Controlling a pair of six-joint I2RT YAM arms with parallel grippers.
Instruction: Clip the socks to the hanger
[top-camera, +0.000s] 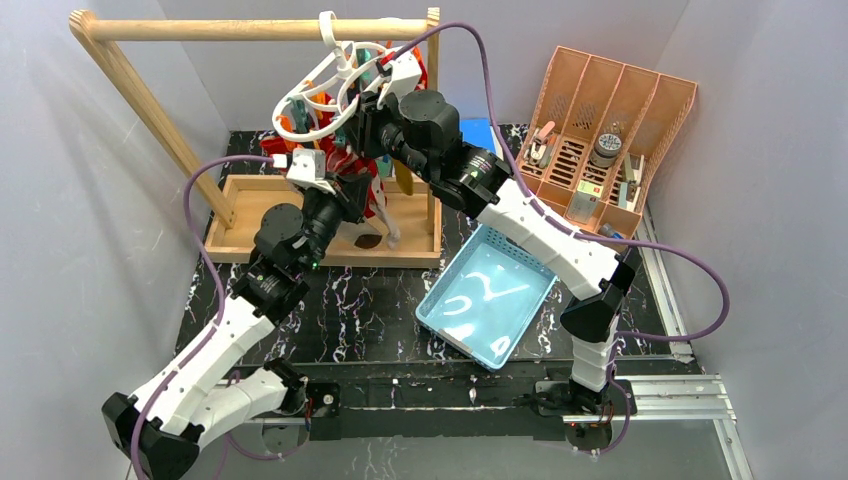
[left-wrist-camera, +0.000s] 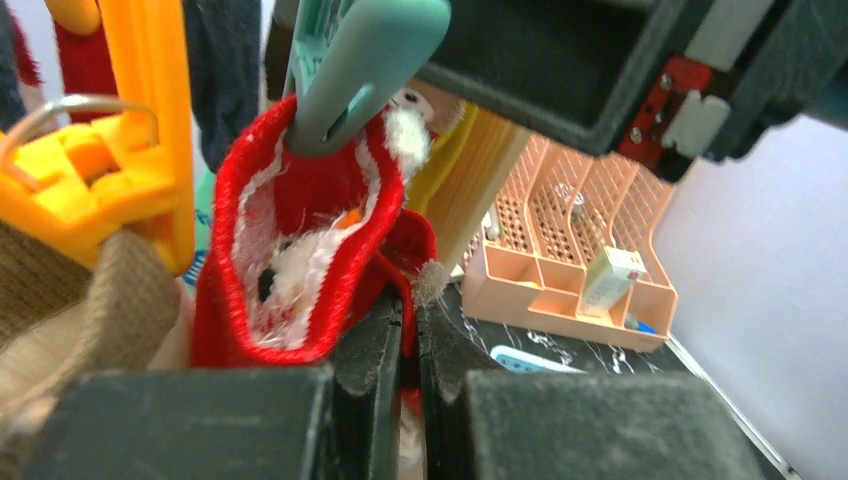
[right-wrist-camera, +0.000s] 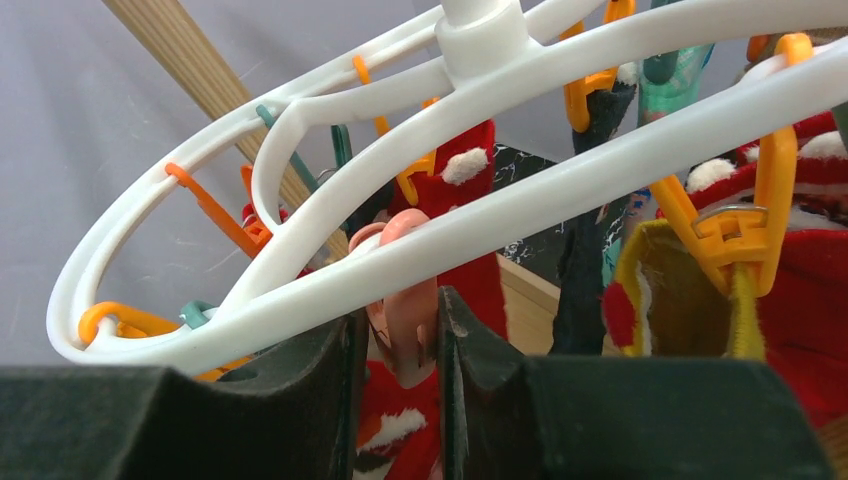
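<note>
The white ring hanger hangs from a wooden rail, with socks on coloured clips. In the right wrist view, my right gripper is shut on a pink clip at the hanger's white rim. A red sock hangs by its cuff from a teal clip in the left wrist view. Below that cuff, my left gripper is shut, with a thin red strip of the sock showing between its fingers. From above, the left gripper stands close under the hanger, and the sock's pale foot dangles beside it.
Beside an orange clip hangs a brown sock. A wooden tray base lies below the hanger. The blue basket is empty, and a peach organizer with small items stands at the back right.
</note>
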